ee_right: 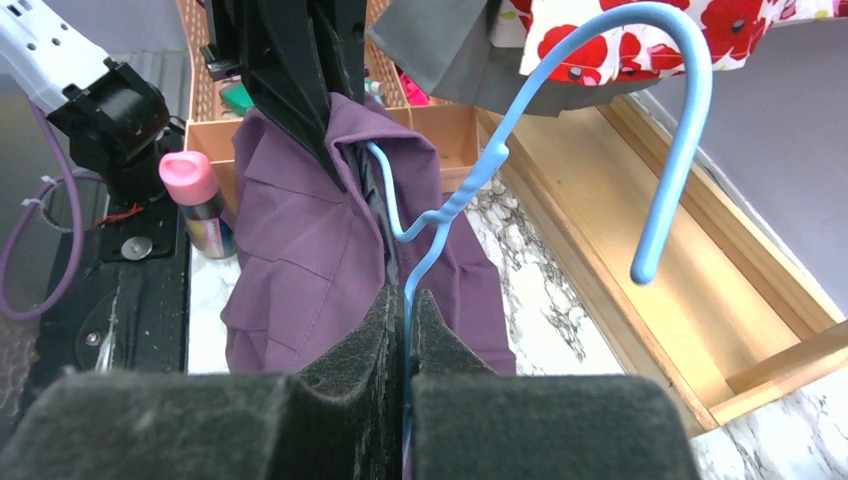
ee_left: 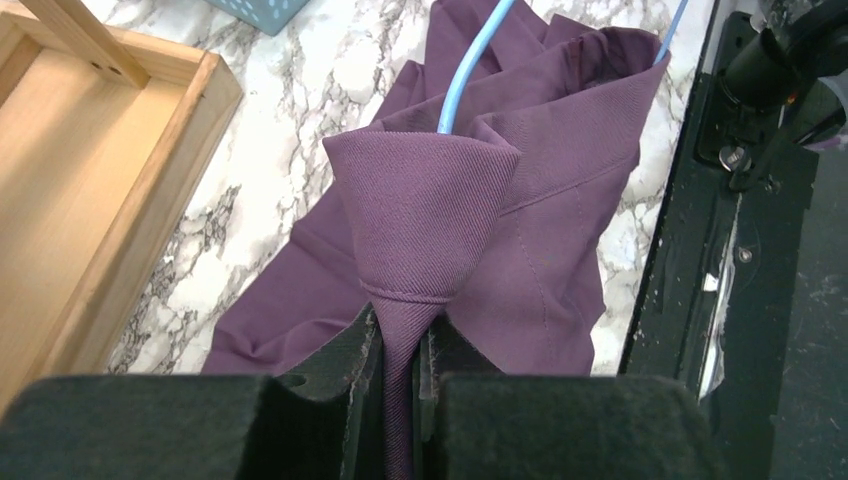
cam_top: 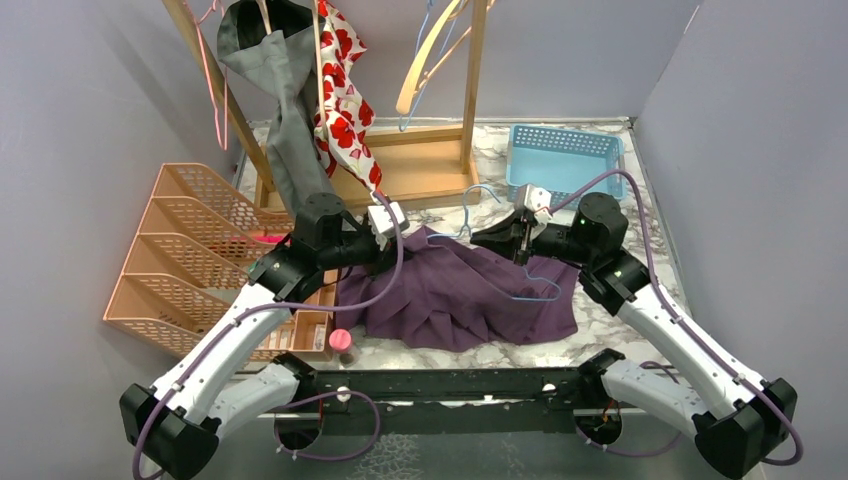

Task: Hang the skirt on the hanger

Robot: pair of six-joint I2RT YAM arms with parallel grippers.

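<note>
The purple skirt is spread over the marble table, its upper left part raised. My left gripper is shut on a gathered fold of it near the waistband. A light blue hanger is pinched in my right gripper, which is shut on its wire below the hook. In the right wrist view one end of the hanger reaches into the waist opening beside the left fingers. In the left wrist view the blue wire goes in behind the raised fold; its tip is hidden there. Another blue loop shows over the skirt's right side.
A wooden rack at the back carries a grey garment, a red-flowered cloth and several hangers. A blue basket stands back right, a tan organizer at left. A pink-capped bottle is near the front edge.
</note>
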